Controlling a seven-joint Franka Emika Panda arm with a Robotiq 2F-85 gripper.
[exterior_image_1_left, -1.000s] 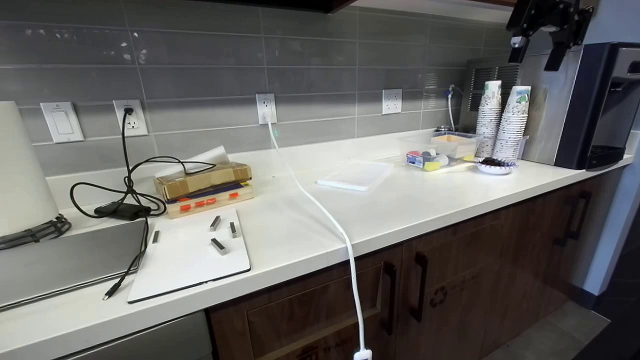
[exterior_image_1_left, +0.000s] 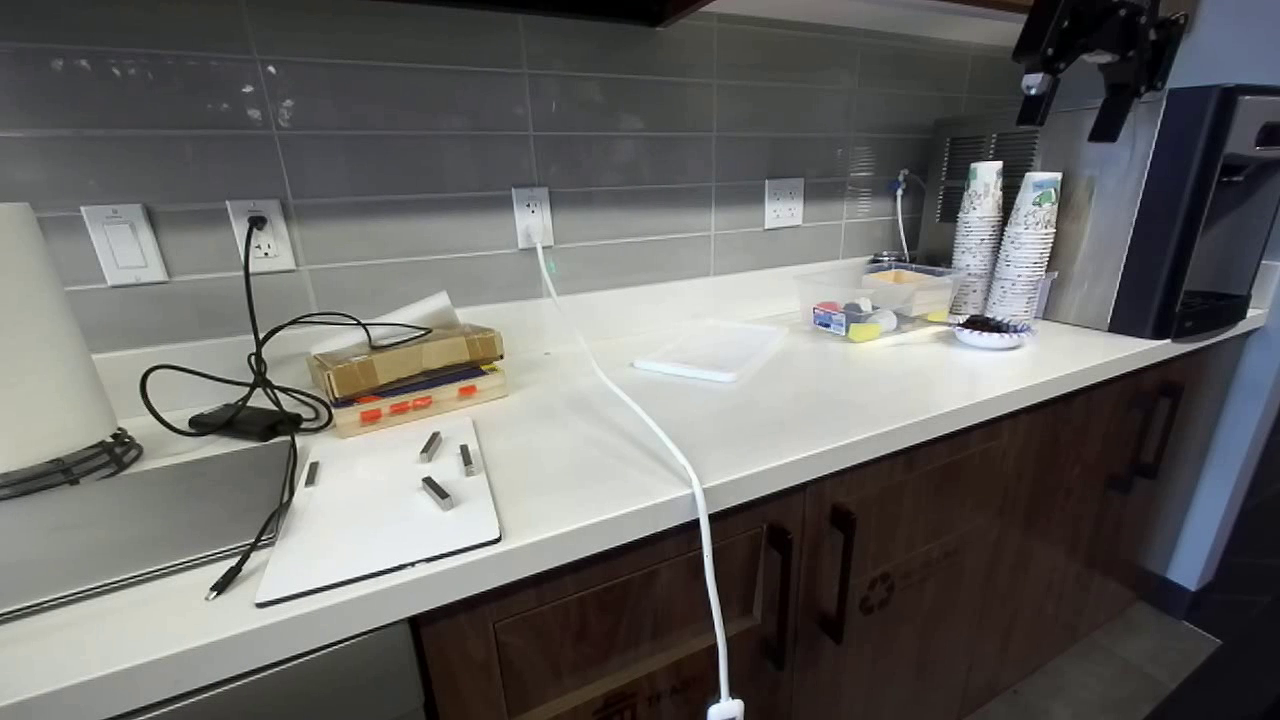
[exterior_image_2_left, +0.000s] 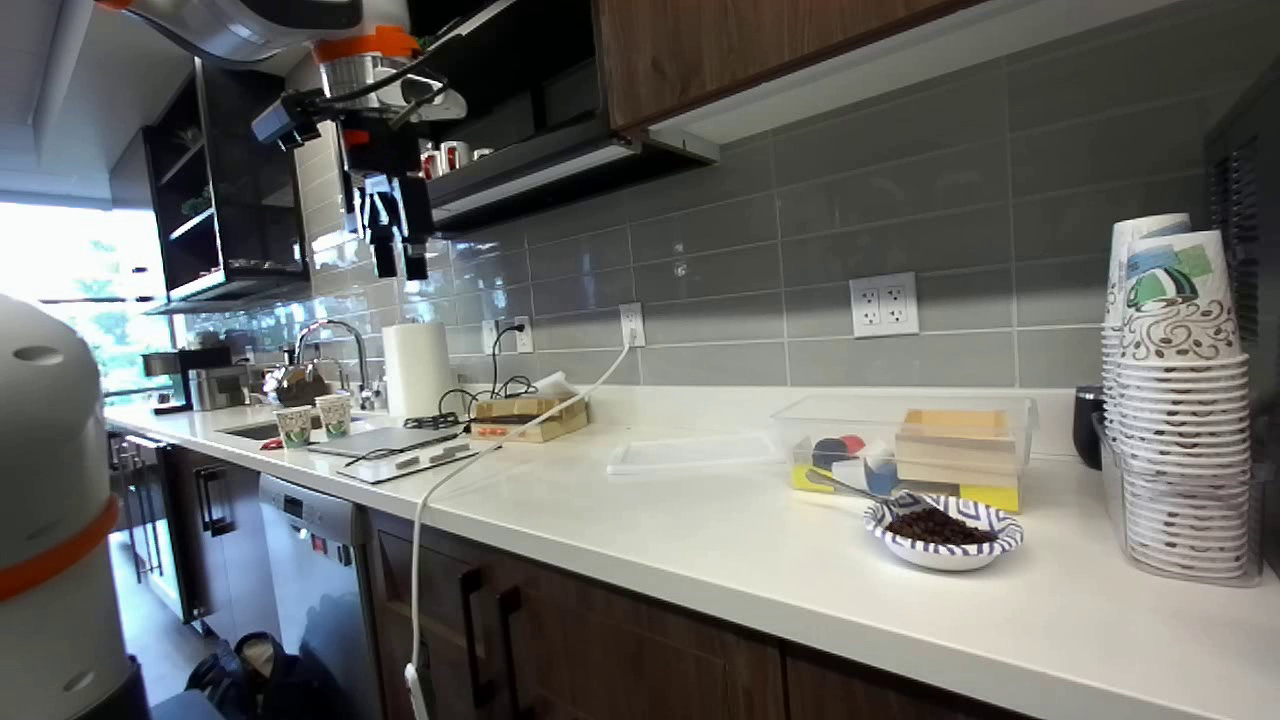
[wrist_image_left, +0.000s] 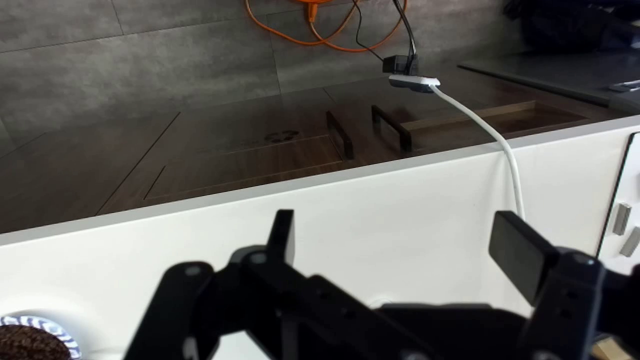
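High above the counter, my gripper is open, with only bare white countertop visible between its fingers in the wrist view. Exterior view 1 has the gripper (exterior_image_1_left: 1071, 118) at the top right, its two fingers spread. It hangs at the upper left of exterior view 2 as well, the gripper (exterior_image_2_left: 399, 270) touching nothing. A patterned bowl (exterior_image_2_left: 930, 554) of dark brown bits, with a utensil leaning in it, sits on the counter. In the wrist view the bowl (wrist_image_left: 71, 347) is cut off at the lower left corner.
Behind the bowl stands a clear bin (exterior_image_2_left: 786, 422) of mixed items, with stacked paper cups (exterior_image_2_left: 1182, 468) to the right. A white cable (exterior_image_1_left: 648, 420) crosses the counter and hangs over its front edge. Small metal blocks lie on a whiteboard (exterior_image_1_left: 372, 546). The middle counter is mostly free.
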